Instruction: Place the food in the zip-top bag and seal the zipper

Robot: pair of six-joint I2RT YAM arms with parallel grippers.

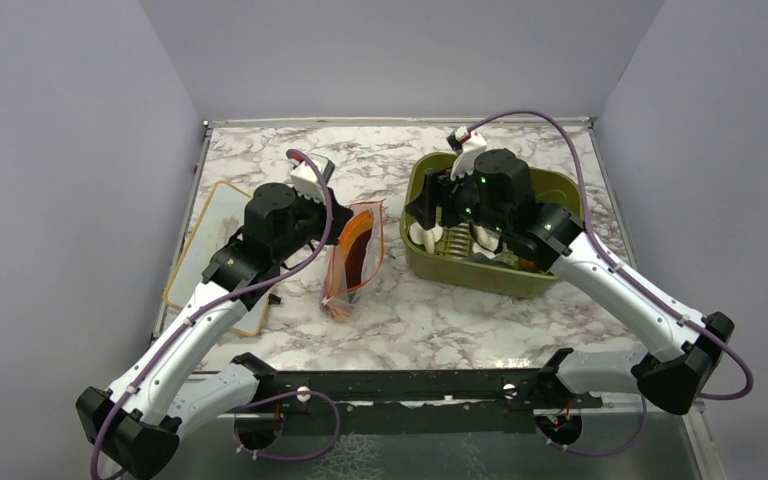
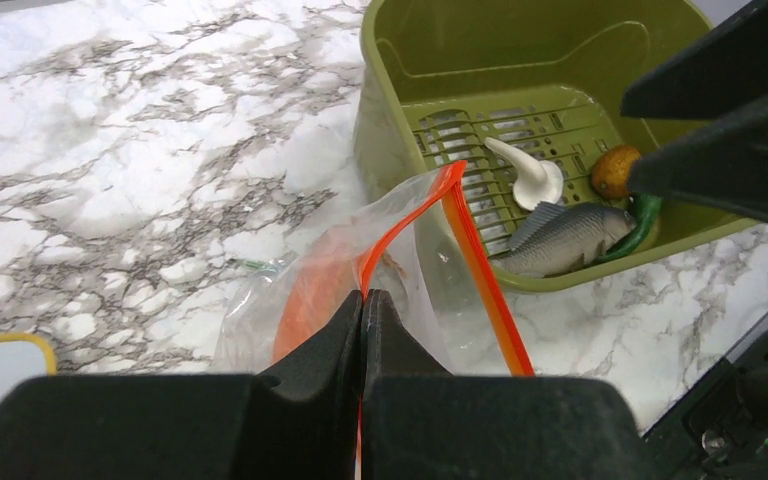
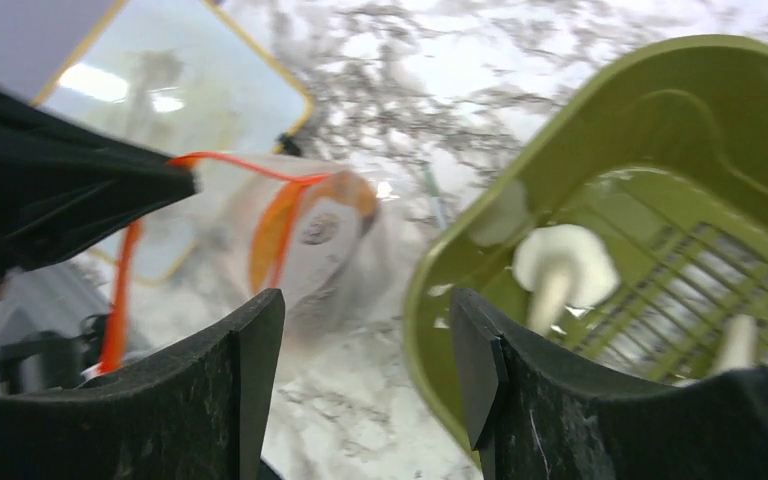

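The zip top bag (image 1: pixel 355 265), clear with orange-red zipper edges and something orange-brown inside, stands on the marble table. My left gripper is shut on its top edge. My right gripper is open, raised over the green bin's near left rim in the top view. In the bin (image 2: pixel 385 110) lie a grey fish (image 2: pixel 570 240), two white mushroom-like pieces (image 2: pixel 535 185), a brown round piece (image 2: pixel 610 172) and a green long piece (image 2: pixel 645 215).
A board with a yellow edge (image 1: pixel 200 250) lies at the left, partly under my left arm. The marble behind the bag and in front of the bin is clear.
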